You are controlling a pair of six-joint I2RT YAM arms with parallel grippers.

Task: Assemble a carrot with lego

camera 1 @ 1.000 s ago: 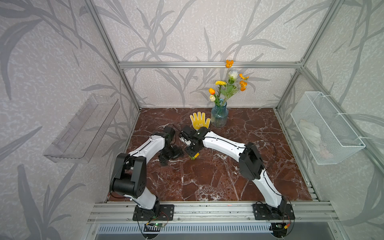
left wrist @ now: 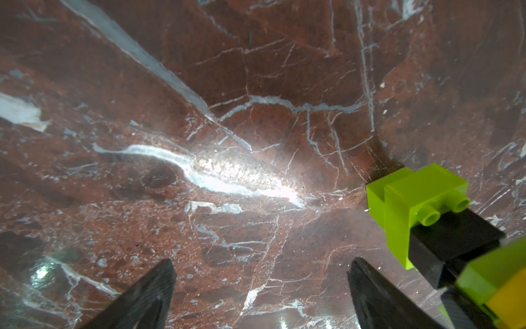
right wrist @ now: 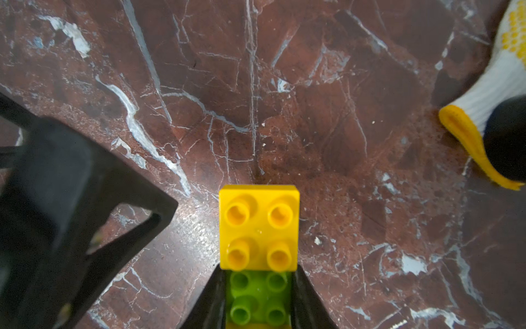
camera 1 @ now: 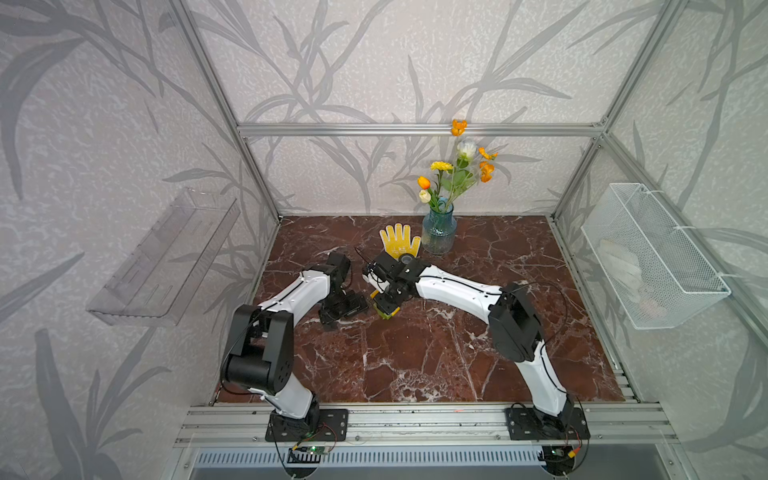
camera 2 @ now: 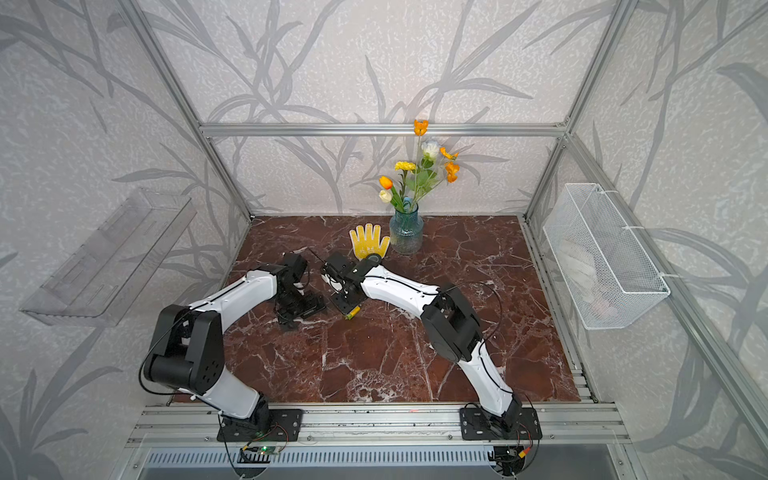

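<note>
My right gripper is shut on a small stack of lego. In the right wrist view a yellow brick point(right wrist: 259, 227) juts out past its fingertips, and a green brick point(right wrist: 258, 293) sits between the fingers. From the left wrist view, light green bricks point(left wrist: 423, 192) show beyond a black brick of the stack. More green and yellow fills that view's lower right corner, blurred. My left gripper stands open low over the table, nothing between its fingers, a little left of the stack. Arms hide most of the stack in the top views.
A yellow-and-white glove point(camera 1: 400, 241) lies behind the right gripper, next to a glass vase point(camera 1: 438, 232) of flowers. A clear plastic bin hangs left point(camera 1: 172, 256) and a mesh basket right point(camera 1: 652, 256). The table's front and right point(camera 1: 448, 360) are bare.
Over the last second my right arm has shifted slightly to the right, and the stack in its gripper has turned a little. My left arm is practically still.
</note>
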